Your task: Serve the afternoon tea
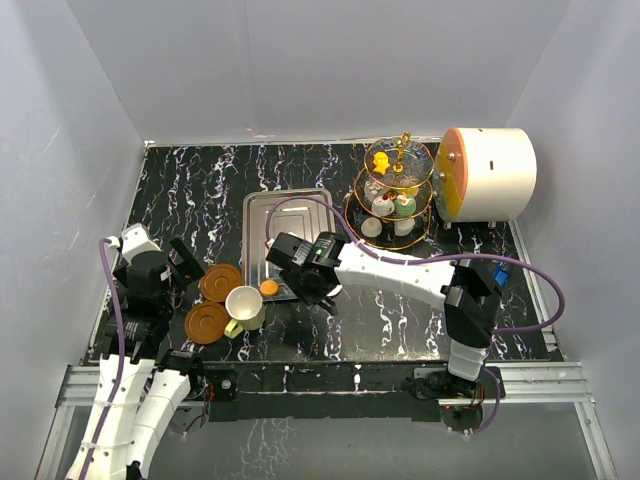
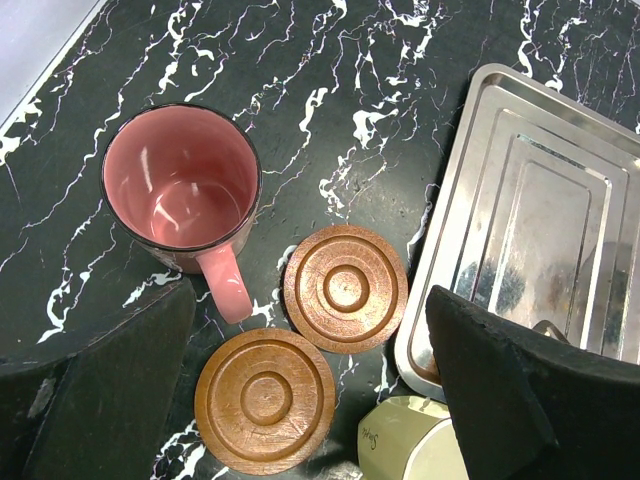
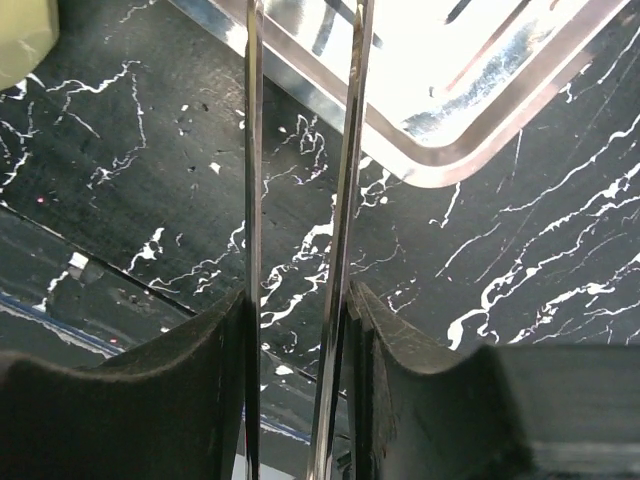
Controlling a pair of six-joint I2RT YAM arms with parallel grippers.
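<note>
My right gripper is shut on metal tongs [image 3: 253, 200], whose two arms stand apart and reach toward the silver tray [image 1: 257, 225]. From above, the right gripper [image 1: 310, 286] covers the tray's near right part. A small orange round item [image 1: 269, 288] lies in the tray's near left corner. My left gripper hangs open at the left, empty. A pink mug [image 2: 182, 180] stands below it, near two wooden coasters [image 2: 346, 288]. Beside the coasters is a pale yellow mug [image 1: 245, 307]. The tongs' tips are out of the right wrist view.
A tiered stand [image 1: 433, 205] at the back right holds a yellow duck [image 1: 381, 162] and several small treats. The cream cylindrical oven [image 1: 490, 175] is to its right. Bare dark tabletop [image 1: 380, 335] lies at the front right.
</note>
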